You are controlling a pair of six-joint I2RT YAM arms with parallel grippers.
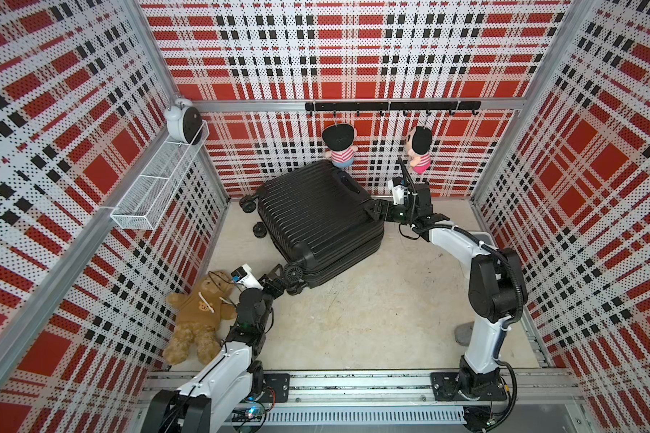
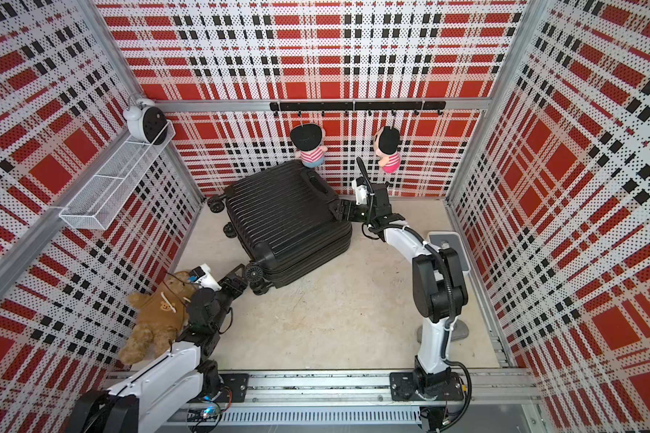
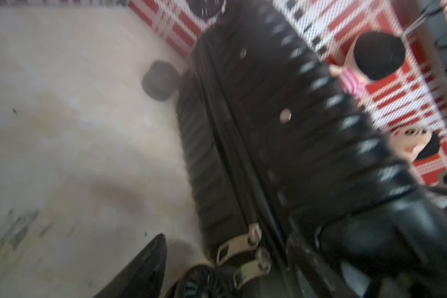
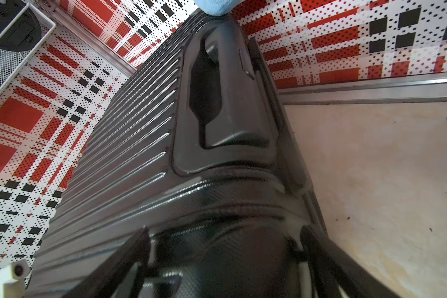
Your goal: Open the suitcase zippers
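A black ribbed suitcase (image 1: 314,213) lies on the floor, its lid closed along a seam (image 3: 228,134) that runs round its side. My left gripper (image 1: 276,280) is at the near wheeled corner, beside a wheel (image 1: 293,273). In the left wrist view its fingers (image 3: 143,268) stand apart, with two pale tabs (image 3: 241,246) by the seam between and ahead of them. At the opposite, right-hand corner, my right gripper (image 1: 375,209) is open, its fingers (image 4: 129,265) spread across that corner below the handle (image 4: 238,94). The left wrist view is blurred, but I can make out pale zipper sliders.
A brown teddy bear (image 1: 198,314) lies left, close to my left arm. Two dolls hang from the rack (image 1: 390,106) behind the suitcase. A white wire basket (image 1: 159,184) is on the left wall. The floor (image 1: 361,317) in front is clear; a grey tray (image 2: 449,244) lies right.
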